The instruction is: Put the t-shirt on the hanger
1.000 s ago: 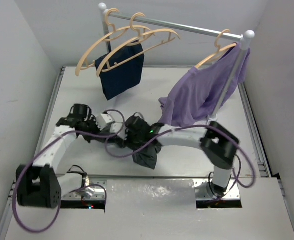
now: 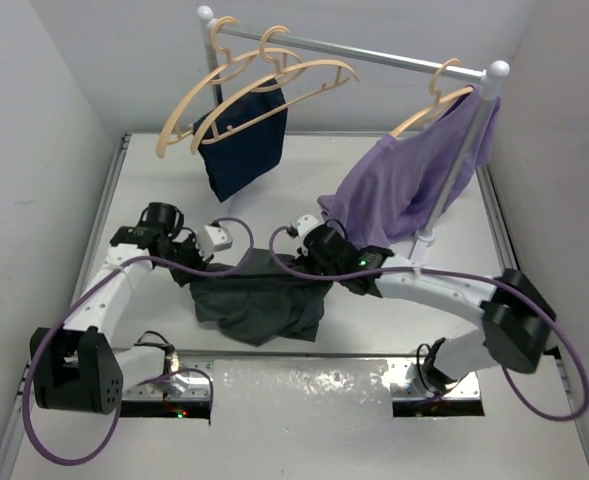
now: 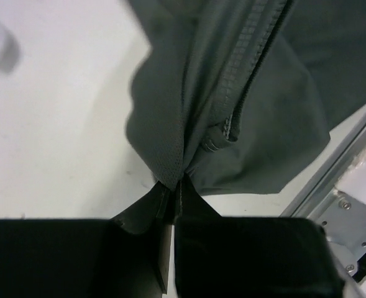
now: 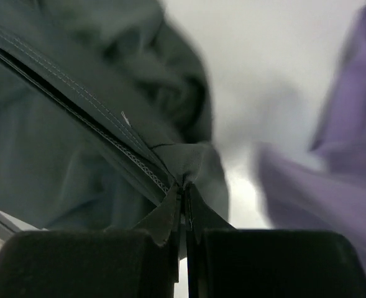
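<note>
A dark grey-green t-shirt (image 2: 259, 305) lies spread on the table's front half, its upper edge drawn out between both arms. My left gripper (image 2: 186, 276) is shut on a pinch of its left end; in the left wrist view the bunched cloth (image 3: 176, 124) runs right up to the fingertips. At the opposite end, my right gripper (image 2: 304, 262) is shut on a fold, and the right wrist view has the stitched hem (image 4: 133, 139) leading into the closed tips. Two beige hangers (image 2: 239, 125) hang on the rack's left side.
A metal rack rail (image 2: 374, 55) crosses the back. From it hang a navy garment (image 2: 244, 150) on the left and a purple shirt (image 2: 404, 180) on the right, close to my right arm. Bare white table (image 2: 319, 160) shows between them.
The arms have moved apart since one second ago, and the shirt, bunched before, is stretched out wider. Since a second ago my right arm has moved away from the left and the cloth is spread wider.
</note>
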